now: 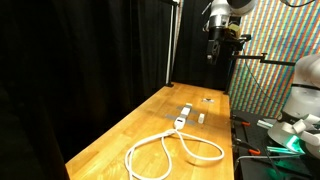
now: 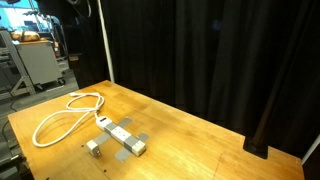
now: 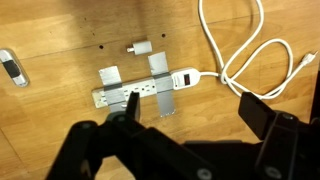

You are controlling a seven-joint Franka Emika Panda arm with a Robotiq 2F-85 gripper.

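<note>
A white power strip (image 3: pixel 140 92) lies on the wooden table, with grey tape (image 3: pixel 158 64) crossing it in two places. Its white cord (image 3: pixel 228 70) runs off in loops to the right in the wrist view. Beside the strip, apart from it, is a small white block-like piece (image 3: pixel 140 47), which also shows in exterior view 2 as a pale block (image 2: pixel 93 147). High above the table hangs my gripper, open, its dark fingers (image 3: pixel 106 143) wide apart with nothing between them. In exterior view 1 the gripper (image 1: pixel 213 52) is well clear of everything on the table.
A small grey-and-black object (image 3: pixel 13 67) lies at the left edge of the wrist view. Black curtains (image 2: pixel 190 60) stand behind the table. Much of the wooden tabletop (image 2: pixel 215 145) is bare. My arm's base (image 1: pixel 292 135) shows at the right in exterior view 1.
</note>
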